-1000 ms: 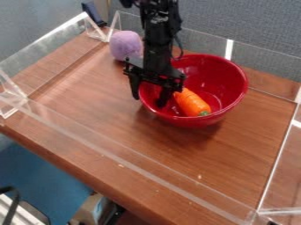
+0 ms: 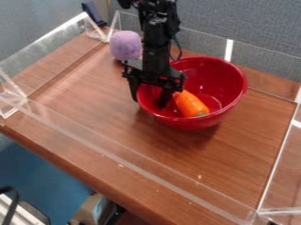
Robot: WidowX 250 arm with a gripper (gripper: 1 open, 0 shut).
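A red bowl (image 2: 219,81) sits toward the back right of the wooden table. In it lies an orange carrot (image 2: 192,105) with a green end. My black gripper (image 2: 154,95) reaches down into the bowl's left side, beside the carrot's upper end. Whether its fingers are open or closed, and whether they touch the carrot, is unclear. A lilac round object (image 2: 126,45) rests behind and left of the bowl, next to the arm.
Clear plastic walls (image 2: 141,156) edge the wooden table (image 2: 88,101), whose left and front areas are bare. A grey partition stands behind.
The gripper has shifted very slightly within the bowl over the last second. The bowl and carrot look essentially in place.
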